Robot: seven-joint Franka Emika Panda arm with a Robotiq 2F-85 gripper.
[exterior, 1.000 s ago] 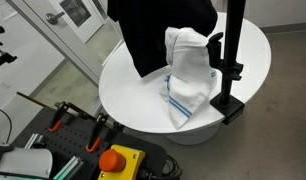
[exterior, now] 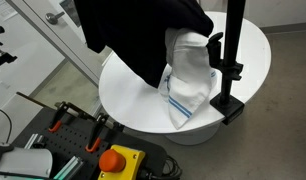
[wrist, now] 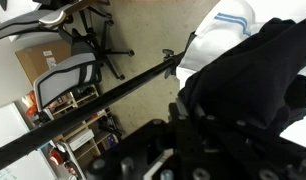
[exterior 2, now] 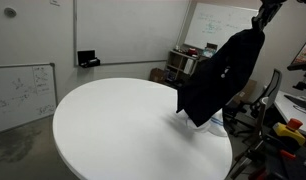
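A large black cloth (exterior 2: pixel 220 78) hangs from the upper right down to the round white table in exterior view 2. My gripper is dark against the same cloth in the wrist view; it looks shut on it, though the fingertips blend into the black. In exterior view 1 the black cloth (exterior: pixel 143 35) covers much of the top. Beside it a white towel (exterior: pixel 189 80) with blue stripes lies rumpled near the table edge, its upper part raised. The wrist view shows the striped towel (wrist: pixel 215 42) just beyond the black cloth.
The white table (exterior 2: pixel 123 125) is otherwise bare over its left and middle. A black post (exterior: pixel 231 50) stands upright beside the towel. An orange button on a yellow box (exterior: pixel 117 165) sits at the front. Office chairs (wrist: pixel 68 80) stand on the floor beyond.
The black cloth has shifted left in exterior view 1 and now spreads farther across the upper left. The striped towel and the post look the same.
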